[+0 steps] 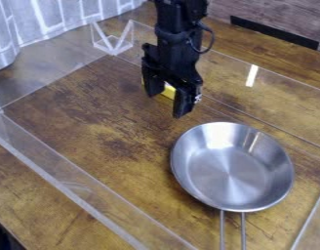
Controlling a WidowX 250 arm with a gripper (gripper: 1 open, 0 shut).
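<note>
My black gripper (171, 88) hangs in the upper middle, open, its two fingers pointing down over a small yellow object (167, 93) on the wooden table, which is partly hidden behind them. Whether the fingers touch it is unclear. A steel pan (232, 164) lies at the lower right, below and right of the gripper, its handle pointing to the bottom edge.
The wooden table (78, 127) is clear on the left and lower left. A small clear plastic piece (110, 41) stands at the upper left. Clear plastic edges border the left side.
</note>
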